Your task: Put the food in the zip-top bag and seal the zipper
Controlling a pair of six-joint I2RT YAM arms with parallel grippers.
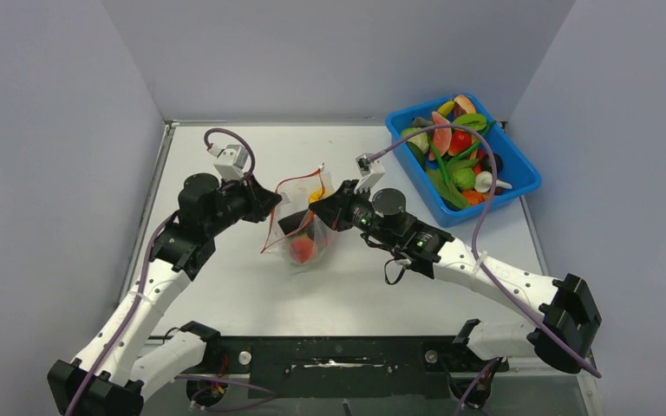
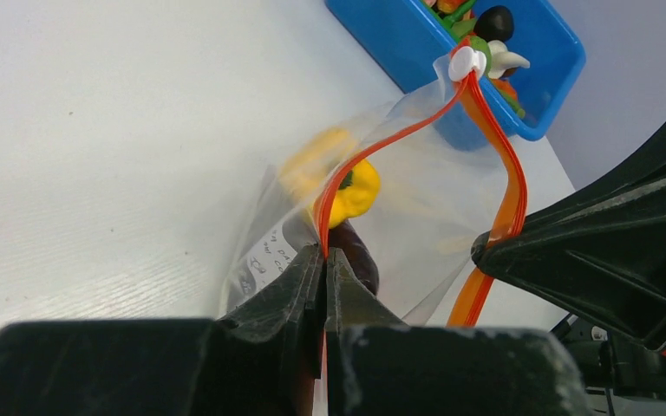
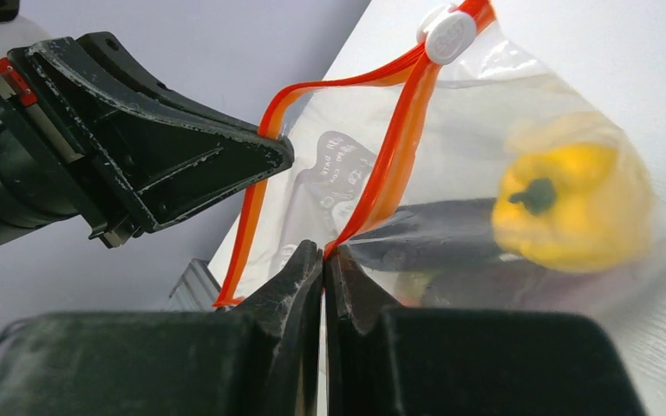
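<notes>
The clear zip bag (image 1: 299,243) with orange zipper (image 3: 393,147) and white slider (image 3: 445,36) holds a yellow pepper (image 2: 355,192), a dark purple item (image 2: 354,256) and something red at its bottom. My left gripper (image 1: 274,202) is shut on one zipper edge at the bag's mouth. Across from it, my right gripper (image 1: 316,208) is shut on the other zipper edge. The bag stands between them with its mouth part open.
A blue bin (image 1: 520,178) full of toy produce sits at the back right. The white table (image 1: 217,303) is clear around the bag, with walls at the sides and back.
</notes>
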